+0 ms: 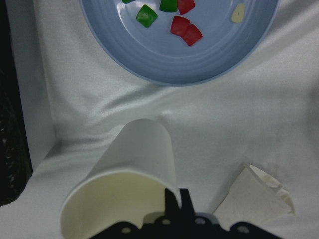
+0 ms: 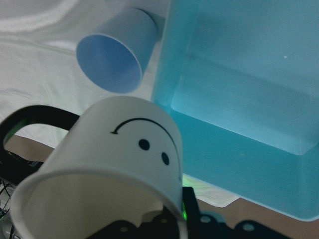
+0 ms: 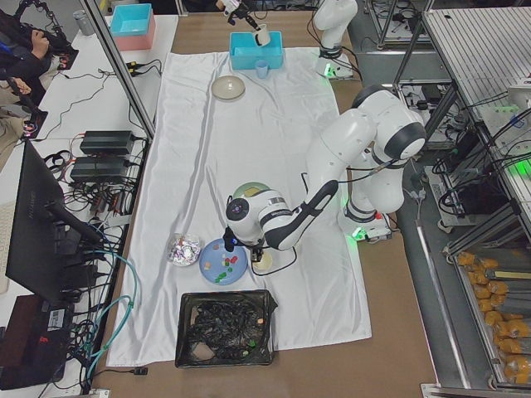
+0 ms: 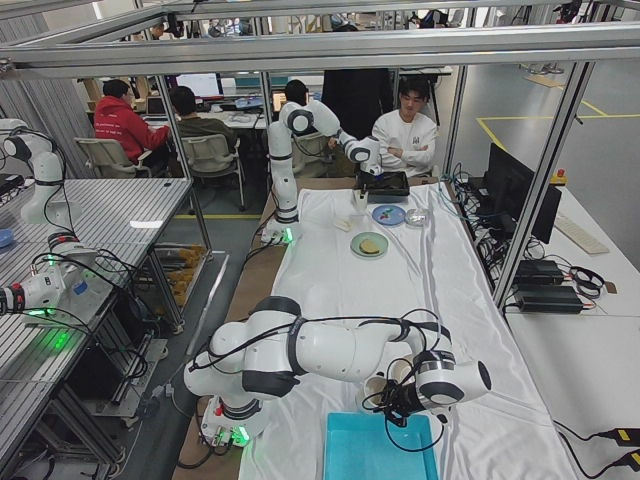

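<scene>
A white cup [image 1: 120, 194] hangs at my left gripper, which is shut on its rim, over the cloth beside the blue plate [image 1: 169, 59] of small coloured pieces. A crumpled paper cup [image 1: 251, 199] lies below right in the left wrist view. My right gripper is shut on a white smiley mug [image 2: 124, 144] with a black handle, beside the turquoise tub [image 2: 234, 79]. A light blue cup [image 2: 112, 59] stands outside the tub.
In the left camera view a black lined tray [image 3: 226, 303] lies at the near end, with a foil dish [image 3: 183, 249] beside the plate. A grey plate [image 3: 228, 88] sits toward the far end. The middle of the cloth is mostly clear.
</scene>
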